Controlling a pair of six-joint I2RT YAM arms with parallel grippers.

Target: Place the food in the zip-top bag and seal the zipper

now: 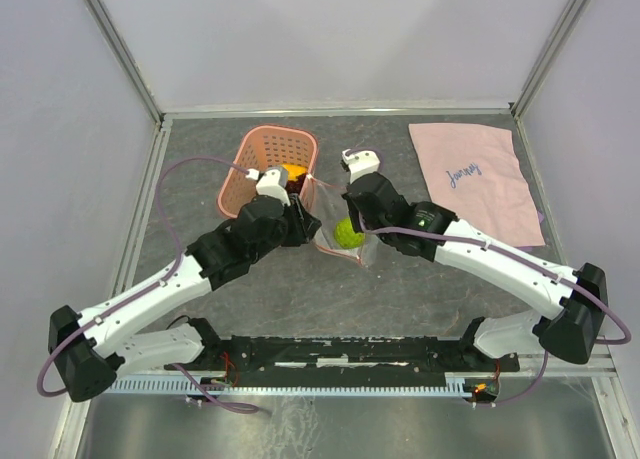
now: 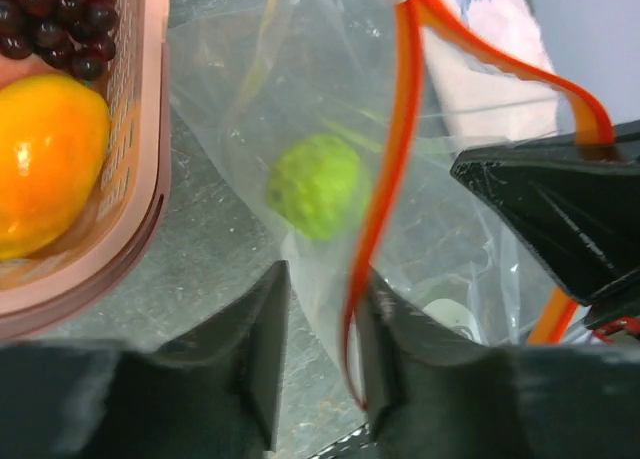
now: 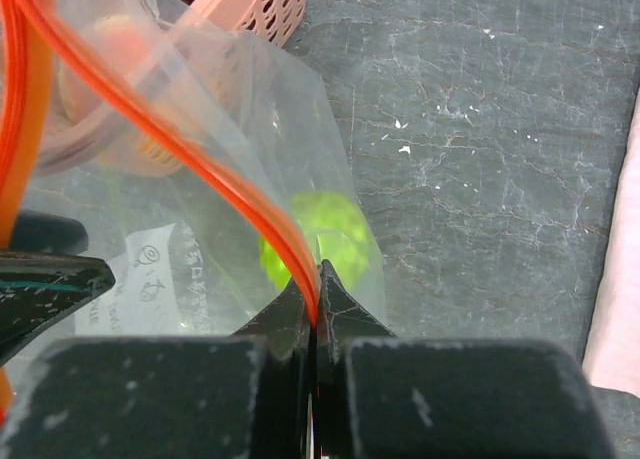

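The clear zip top bag with orange zipper stands open mid-table, a green round food inside it. My right gripper is shut on the bag's orange zipper edge. My left gripper is at the bag's other side, its fingers either side of an orange edge, blurred in the left wrist view; whether they touch it I cannot tell.
A salmon basket with a mango and grapes stands behind my left gripper. A pink cloth lies at the back right; the table's front is clear.
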